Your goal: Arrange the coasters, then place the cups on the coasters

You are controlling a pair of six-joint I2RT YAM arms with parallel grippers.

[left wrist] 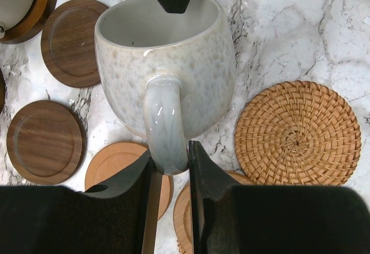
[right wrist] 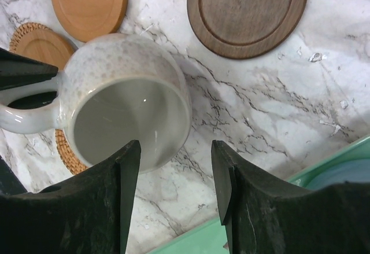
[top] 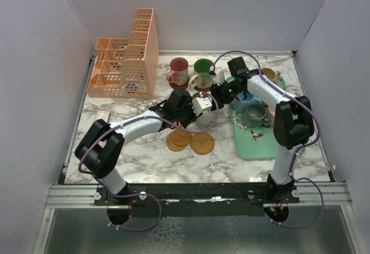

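Note:
A speckled grey-white cup (left wrist: 165, 83) hangs tilted above the table, its handle pinched by my left gripper. In the right wrist view the cup's (right wrist: 124, 63) mouth faces my right gripper, which stands open with its left finger close to the rim. Whether that finger touches the cup I cannot tell. Dark brown coasters (left wrist: 46, 142) lie left of the cup in the left wrist view. Light wooden coasters (right wrist: 88, 5) and a woven coaster (left wrist: 298, 132) lie around it too.
Red (top: 178, 71) and green (top: 203, 73) mugs stand on coasters at the back. A pink rack (top: 136, 51) is at the back left. The green tray (top: 254, 148) on the right carries several cups, including a blue one (top: 241, 101). Front marble is clear.

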